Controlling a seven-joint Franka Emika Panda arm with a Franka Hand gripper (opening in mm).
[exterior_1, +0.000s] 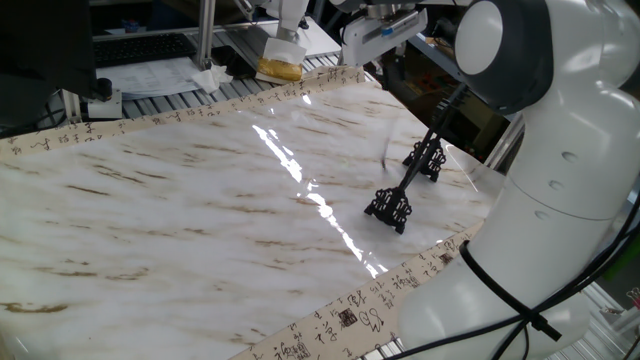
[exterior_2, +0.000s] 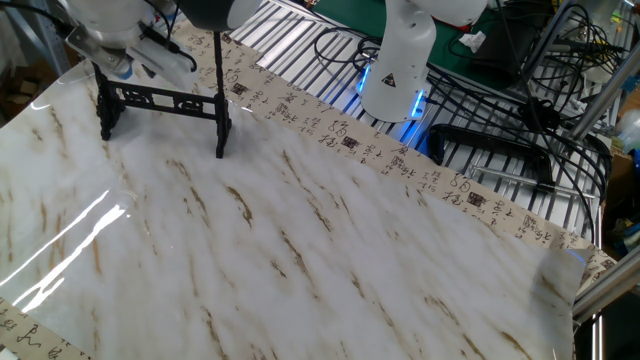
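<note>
A black openwork stand (exterior_1: 388, 207) with two ornate feet and bars between them stands upright on the marbled table (exterior_1: 180, 200), on the right side in exterior view 1. In exterior view 2 the same stand (exterior_2: 165, 100) is at the upper left. Above and behind it, the pale hand of my gripper (exterior_1: 385, 38) is near the top edge. In exterior view 2 the hand (exterior_2: 130, 55) overlaps the stand's top. My fingers cannot be made out in either view, so neither their opening nor anything between them shows.
My white arm (exterior_1: 570, 170) fills the right of exterior view 1. The white base (exterior_2: 395, 85) of my own arm, with blue lights, stands beyond the table's patterned border. Cables and a black tray (exterior_2: 490, 155) lie near it. Most of the tabletop is bare.
</note>
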